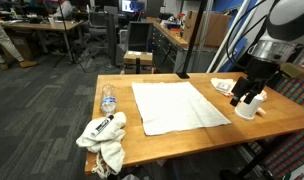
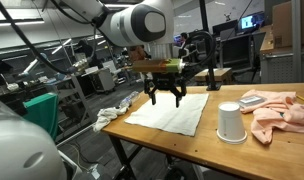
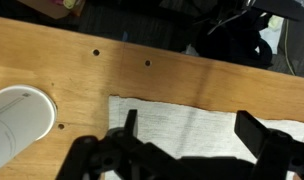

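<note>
My gripper (image 2: 165,101) hangs open above the table, with nothing between its fingers. A white cloth (image 1: 177,107) lies spread flat on the wooden table; in the wrist view one edge of the cloth (image 3: 187,118) crosses between the two dark fingers. The white cylindrical container (image 2: 230,122) stands upright on the table, apart from the gripper. It shows at the left edge of the wrist view as a round white top (image 3: 20,115), and in exterior view 1 the arm partly covers it.
A clear plastic bottle (image 1: 108,101) lies on its side at the table's far left corner. Near it a crumpled whitish cloth (image 1: 107,148) hangs over the edge, a dark marker-like item on top. Pink cloth (image 2: 277,112) lies beyond the container. Bare wood (image 3: 162,75) borders the spread cloth.
</note>
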